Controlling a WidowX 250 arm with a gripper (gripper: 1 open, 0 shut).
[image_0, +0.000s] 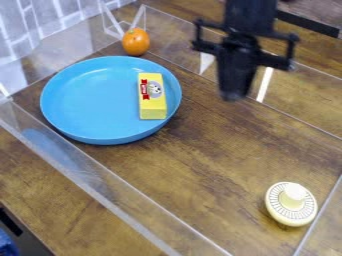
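Observation:
My black gripper (238, 80) hangs at the upper right of the camera view, blurred, above the back of the wooden table; whether its fingers are open or shut is unclear. A blue plate (87, 105) lies on the left with a yellow box (151, 98) on its right part. An orange fruit (135, 42) sits behind the plate. A cream round lid-like object (290, 205) with a knob lies at the front right.
Clear walls of a bin border the table (201, 185) on the left, back and front. The middle of the wood surface is free.

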